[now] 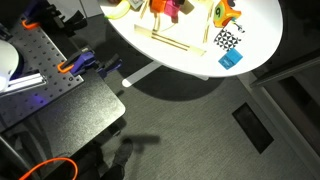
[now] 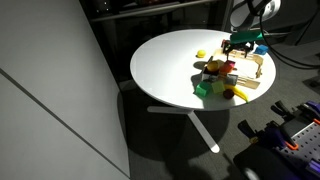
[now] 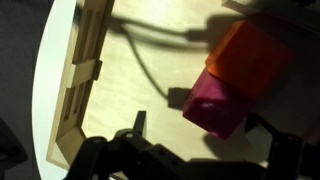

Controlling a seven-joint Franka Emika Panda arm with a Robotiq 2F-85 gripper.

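Note:
In the wrist view, a crimson block (image 3: 214,104) and an orange block (image 3: 247,57) sit against each other on the pale floor of a wooden tray (image 3: 84,70). My gripper is open, its fingers spread to either side of the crimson block's near end; whether they touch it I cannot tell. From the second exterior view, the arm reaches in from the back right, and the gripper (image 2: 236,46) hangs over the far side of the tray (image 2: 246,78). The crimson block (image 2: 226,68) lies in that tray. The first exterior view cuts off the arm's working end.
On the white round table (image 2: 165,75), a yellow piece (image 2: 201,53), green blocks (image 2: 203,88) and a banana (image 2: 239,94) lie around the tray. A blue block (image 1: 230,58) is near the table edge beside a checkered piece (image 1: 227,38). The table's left half is clear.

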